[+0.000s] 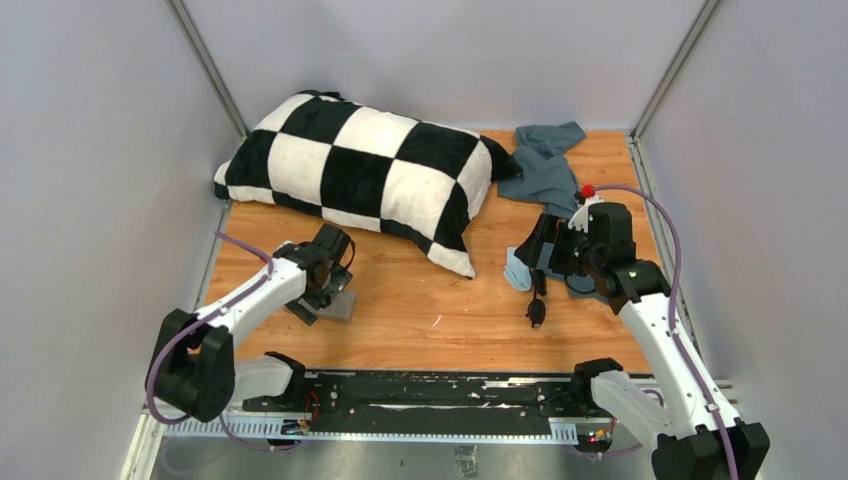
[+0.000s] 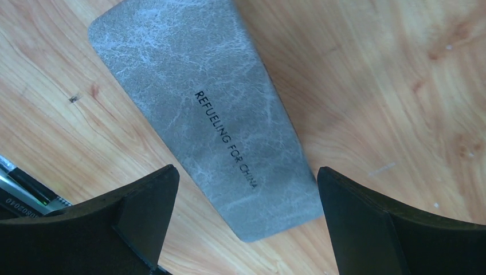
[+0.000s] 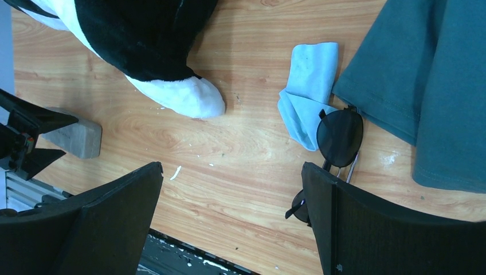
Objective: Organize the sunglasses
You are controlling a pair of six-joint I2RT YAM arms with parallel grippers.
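A grey glasses case [image 2: 212, 114] with dark lettering lies closed on the table at the left. Just over it, my left gripper stands open, its fingers [image 2: 137, 212] on either side of the case's near end with no visible grip. Black sunglasses [image 3: 339, 137] rest folded on the wood at the right, partly covered by a finger of my right gripper in the right wrist view. That gripper is open and empty, held above the table. A light-blue cloth [image 3: 309, 86] lies against the sunglasses' upper lens.
A checkered pillow [image 1: 370, 165] fills the back left and centre. Behind and right of the sunglasses, a dark teal cloth [image 3: 412, 97] is spread. The wooden middle is clear apart from small white scraps.
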